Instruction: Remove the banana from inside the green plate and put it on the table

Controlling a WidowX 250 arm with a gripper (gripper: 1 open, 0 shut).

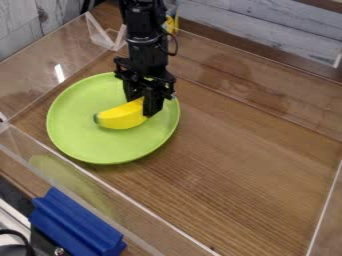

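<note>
A yellow banana (120, 117) with a dark tip is over the green plate (94, 148), which sits at the left of the table. My black gripper (146, 98) comes down from the top of the view and is shut on the banana's right end. Its fingers hide that end. Whether the banana still touches the plate, I cannot tell.
Bare wooden table (241, 150) spreads widely to the right of the plate. A clear wall (94, 190) runs along the left front, with a blue block (76, 225) outside it. Behind the arm, a yellow item (171, 23) is mostly hidden.
</note>
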